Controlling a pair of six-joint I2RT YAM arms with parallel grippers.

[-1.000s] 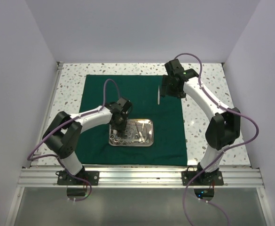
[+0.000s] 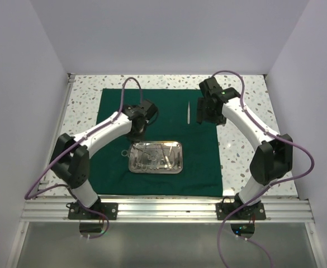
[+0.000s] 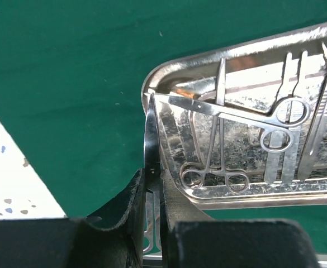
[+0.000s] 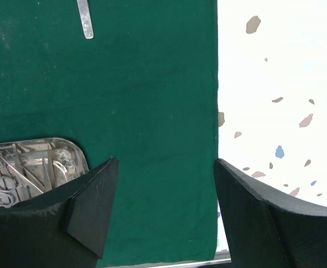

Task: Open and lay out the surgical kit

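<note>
My left gripper is shut on a pair of scissors [image 3: 151, 137], the blades pointing away and the finger rings below the fingers. It hangs over the left edge of the steel tray [image 3: 171, 66]. Inside the tray lie another pair of scissors [image 3: 230, 114], a ringed instrument [image 3: 221, 142] with its rings toward the front, and several tweezers and handles [image 3: 289, 151]. A slim metal handle [image 2: 188, 113] lies alone on the green cloth at the back. Right of it my right gripper stands open, with only cloth visible between its fingers.
The green cloth [image 2: 202, 162] is bare left of the tray, in front of it and directly to its right. Speckled white tabletop [image 2: 247, 167] borders the cloth. The front rail [image 2: 169, 204] runs along the near edge.
My left gripper has closed on the scissors, lifted them and moved left toward the tray's edge. The right arm shifted slightly right and toward the front.
</note>
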